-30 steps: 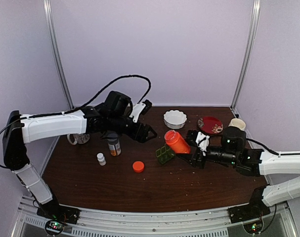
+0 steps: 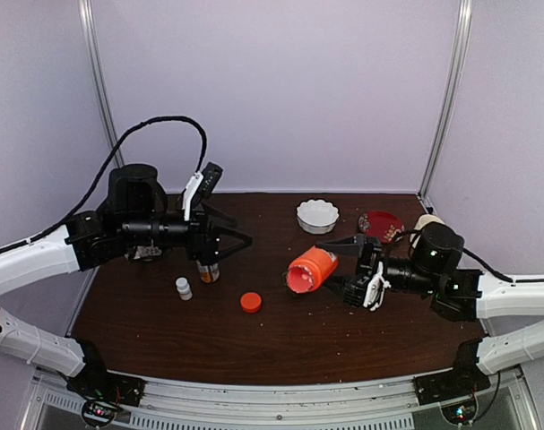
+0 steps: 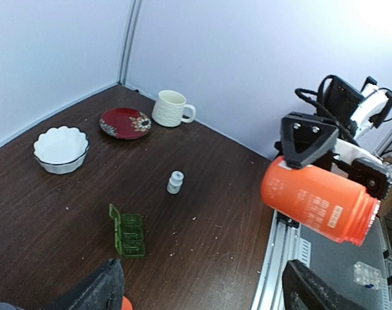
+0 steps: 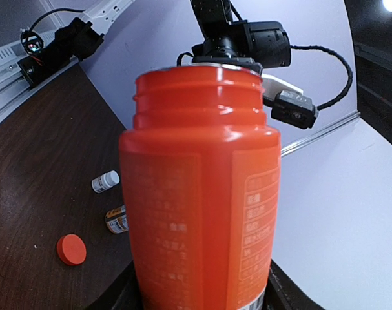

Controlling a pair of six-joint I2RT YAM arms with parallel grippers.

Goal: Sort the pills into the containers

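My right gripper is shut on an orange bottle, held tilted above the table. The bottle has no cap; its mouth faces left and towards the top camera, with pale pinkish material showing inside. A green pill organizer lies on the table with a lid raised; from above, the bottle hides most of it. The orange cap rests alone on the table. My left gripper hangs open and empty over the left side, near a brown bottle. A small white bottle stands at left.
At the back are a white fluted bowl, a red plate and a cream mug. Another small white bottle stands on the right side of the table, hidden from above. The front of the table is bare.
My left arm has drawn back leftwards, and its fingers now show open. The orange bottle, still in my right gripper, has turned so its mouth shows, covering the organizer from above.
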